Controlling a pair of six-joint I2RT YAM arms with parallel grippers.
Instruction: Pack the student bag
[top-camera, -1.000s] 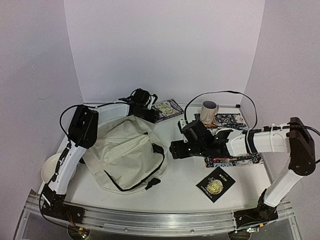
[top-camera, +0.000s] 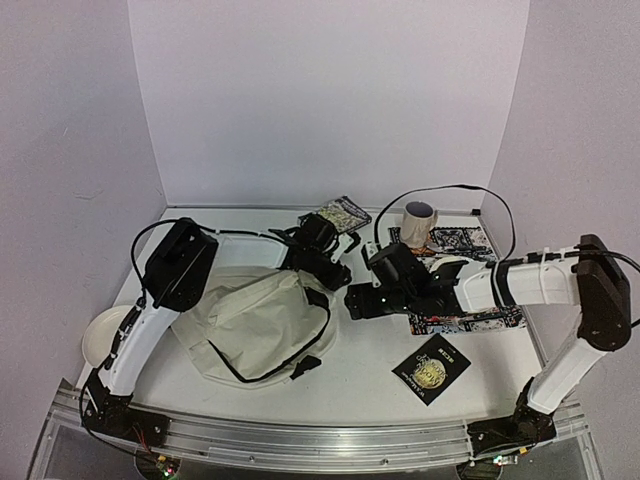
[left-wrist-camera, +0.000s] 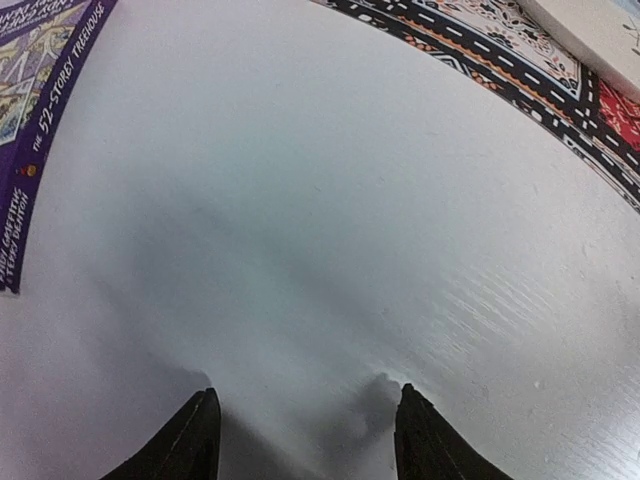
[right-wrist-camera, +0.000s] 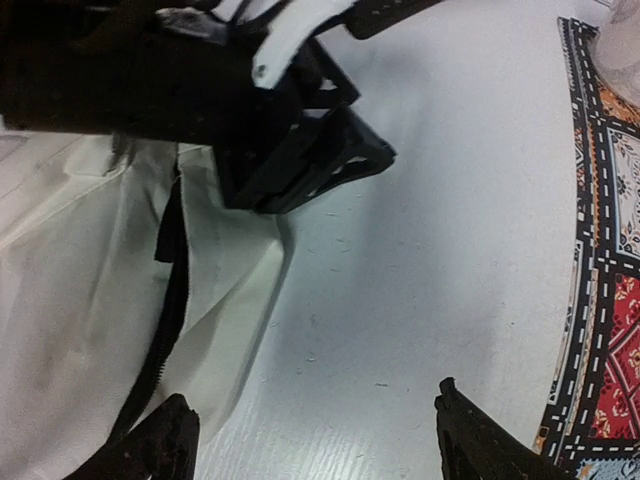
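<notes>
The cream bag (top-camera: 262, 325) lies on the left half of the table, its black zip edge (right-wrist-camera: 170, 315) showing in the right wrist view. At the bag's upper right side is my left gripper (top-camera: 343, 280), open above bare table with nothing between its fingers. Close to it, right of the bag, my right gripper (top-camera: 353, 300) also stands open and empty. A purple-spined book (left-wrist-camera: 32, 130) lies behind the left gripper; its title reads The 52-Storey Treehouse. Nearer the front right rests a black book (top-camera: 432, 369) with a gold design.
A mug (top-camera: 417, 222) stands on a patterned cloth (top-camera: 465, 240) at the back right, partly covered by the right arm. A pale round plate (top-camera: 102, 338) sits at the far left, partly behind the left arm. Bare table surrounds the black book.
My left gripper has moved right and toward the front, away from the purple book and closer to the right gripper. The right gripper has shifted slightly right. Bag and black book look nearly unchanged, but the purple book has turned slightly.
</notes>
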